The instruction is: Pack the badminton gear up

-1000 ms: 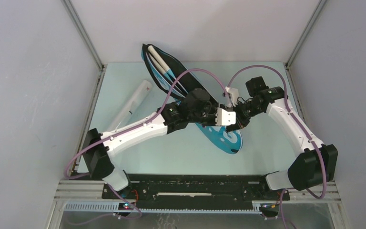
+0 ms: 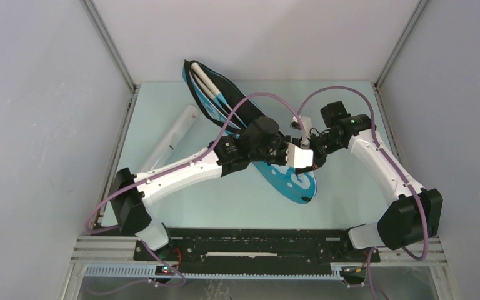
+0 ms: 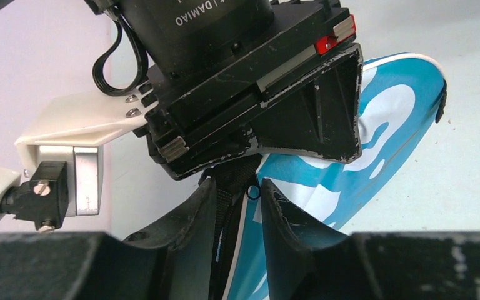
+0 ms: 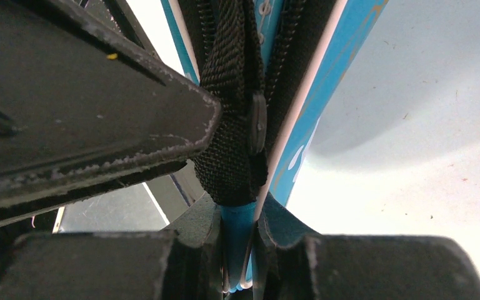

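The long black-and-blue racket bag [image 2: 294, 187] lies diagonally on the table, unzipped at its upper end, with two white handles [image 2: 205, 81] showing inside. My left gripper [image 2: 290, 159] and my right gripper [image 2: 307, 150] are close together over its lower half. In the left wrist view, the left fingers straddle the black zip strip and ring pull beside the blue fabric [image 3: 312, 194]. In the right wrist view, a black strap [image 4: 231, 137] and blue edging run down between the right fingertips. Whether either gripper holds firmly is unclear.
A white tube [image 2: 172, 131], probably of shuttlecocks, lies left of the bag, partly under the left arm. The table [image 2: 212, 206] is clear at the front and along the right. Light walls enclose the sides and back.
Both grippers and the bag have shifted very slightly toward the front over the last second. Little else differs.
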